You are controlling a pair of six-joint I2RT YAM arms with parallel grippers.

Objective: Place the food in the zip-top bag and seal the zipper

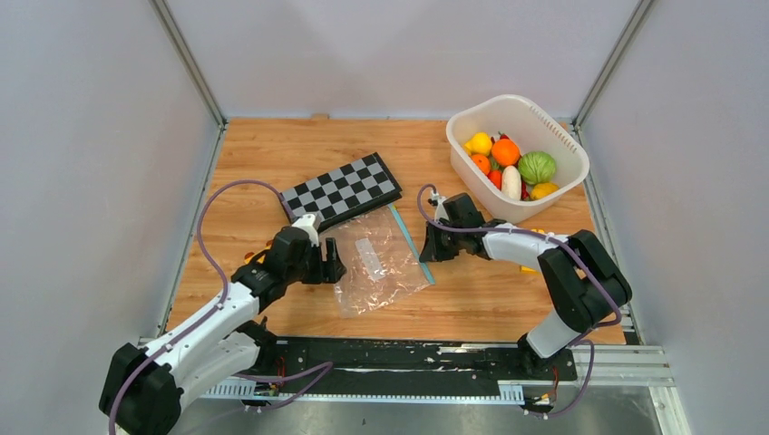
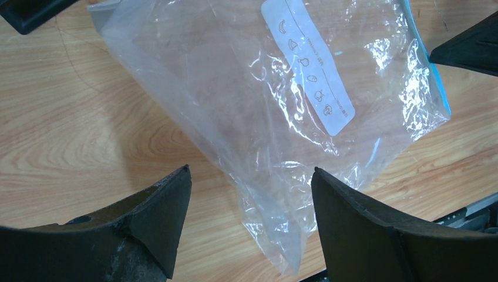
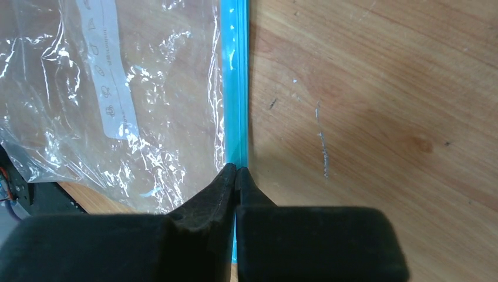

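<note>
The clear zip top bag [image 1: 367,292] lies flat on the table, its blue zipper strip [image 3: 235,88] on the right side. My right gripper is shut, its tips on the strip near the lower end; whether any film is pinched between them cannot be told. Over the bag's left edge, my left gripper stands part open, with bag film visible below the gap and nothing held. Food fills the white basket [image 1: 464,161] at the back right: a green cabbage, an orange fruit [image 1: 505,151], a white vegetable [image 1: 511,183] and several others.
A checkered board [image 1: 340,190] lies behind the bag, close to its upper edge. Yellow items [image 1: 529,269] show partly under the right arm, and small orange-yellow pieces [image 1: 258,256] beside the left arm. Bare table [image 1: 481,304] lies at the front right.
</note>
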